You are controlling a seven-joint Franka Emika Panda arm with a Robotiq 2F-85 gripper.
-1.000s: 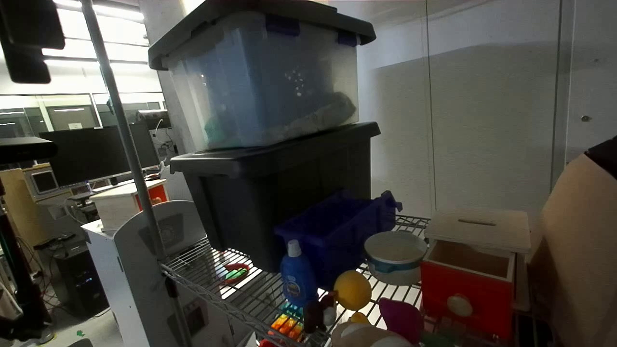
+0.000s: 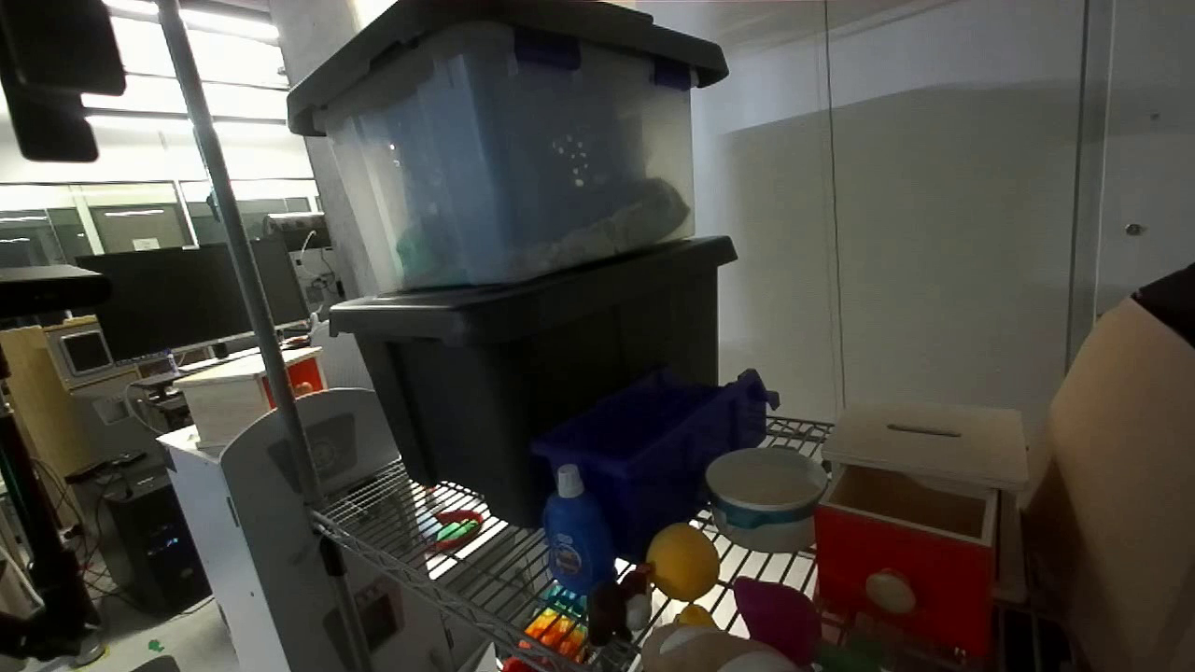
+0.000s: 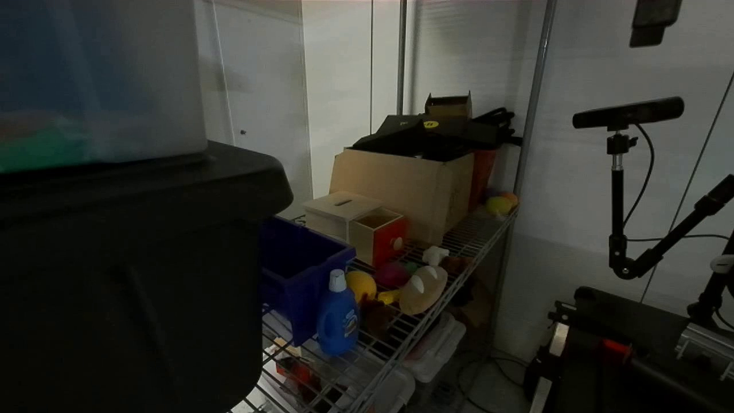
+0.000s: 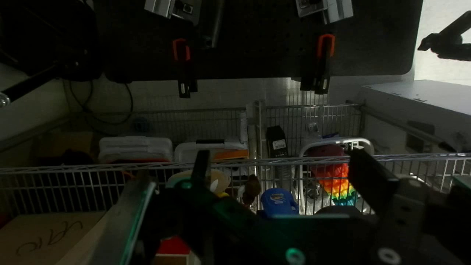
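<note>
In the wrist view my gripper is open, its two dark fingers [image 4: 202, 170] wide apart with nothing held between them. Past them, the wire shelf holds a blue detergent bottle [image 4: 279, 201] and a brown toy [image 4: 251, 190]. The bottle [image 2: 577, 536] stands upright with a white cap in exterior view 1, beside a dark blue bin [image 2: 661, 448]. A round container [image 2: 767, 498] sits right of the bin. Farther right stands a wooden box with a red drawer [image 2: 907, 571], pulled open. My gripper shows in both exterior views.
Stacked storage tubs [image 2: 538, 381] crowd one end of the shelf, and a cardboard box [image 3: 395, 189] fills the other. A yellow ball [image 2: 682, 562], a purple toy [image 2: 776, 620] and other soft toys lie along the front edge. Bare wire shelf [image 2: 476, 554] shows left of the bottle.
</note>
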